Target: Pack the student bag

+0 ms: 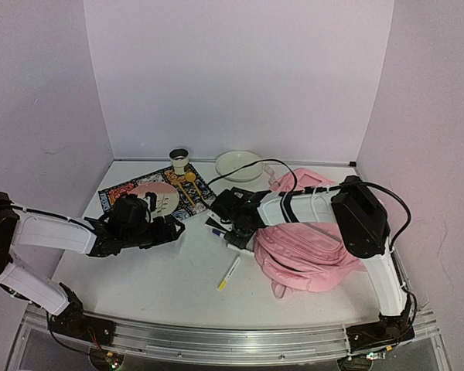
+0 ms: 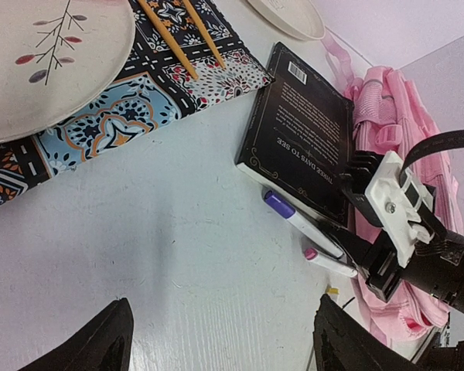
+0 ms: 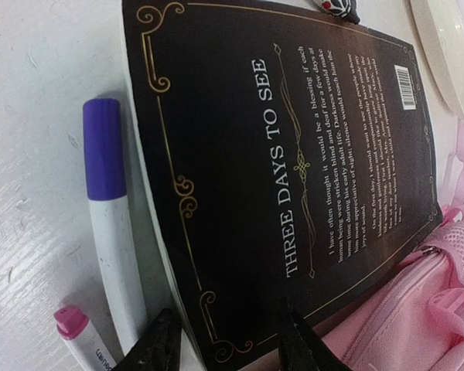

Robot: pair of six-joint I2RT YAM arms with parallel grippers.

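A black book, "Three Days to See (image 3: 294, 162)", lies flat with its corner against a pink bag (image 1: 305, 259). Above the book's near edge, my right gripper is open. One of its fingers hangs over the white tabletop side, the other over the cover; I cannot tell whether they touch. A purple-capped marker (image 3: 108, 185) and a pink-capped marker (image 3: 79, 336) lie beside that edge, and a yellow-ended marker (image 1: 229, 273) is nearer the front. My left gripper stands open and empty over the left of the table.
A patterned mat (image 2: 100, 120) at back left bears a round plate (image 2: 46, 69) and wooden utensils (image 2: 189, 35). A cup (image 1: 179, 161) and a white bowl (image 1: 238, 162) stand at the back. The front left tabletop is clear.
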